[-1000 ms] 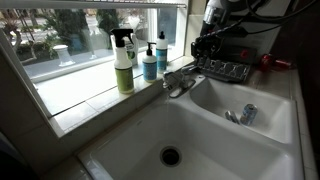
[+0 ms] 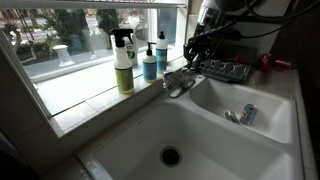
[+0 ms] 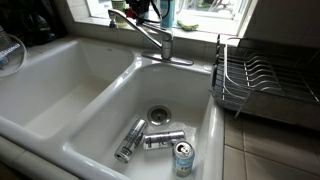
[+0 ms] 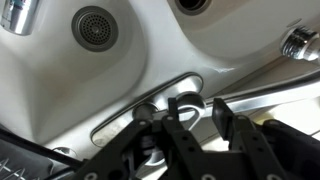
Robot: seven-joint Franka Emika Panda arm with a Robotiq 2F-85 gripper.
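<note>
The chrome faucet (image 3: 166,42) stands at the back of the white double sink, its spout reaching over the basins. In the wrist view, my gripper is over the faucet's base plate (image 4: 112,128). Its black fingers (image 4: 222,110) stand a little apart, with a chrome part of the faucet, seemingly the handle, between them. The exact contact is partly hidden by the fingers. From exterior view 1, the gripper (image 2: 192,52) shows as a dark shape above and behind the faucet (image 2: 178,80). Several cans lie in one basin, among them a light blue can (image 3: 184,157).
Along the window sill stand a green spray bottle (image 2: 124,65), a blue soap bottle (image 2: 150,66) and another bottle (image 2: 162,50). A metal dish rack (image 3: 265,75) takes up the counter beside the sink. The other basin (image 3: 55,85) looks empty.
My gripper has shifted slightly left, toward the faucet and the bottles. The faucet, bottles and cans look unmoved.
</note>
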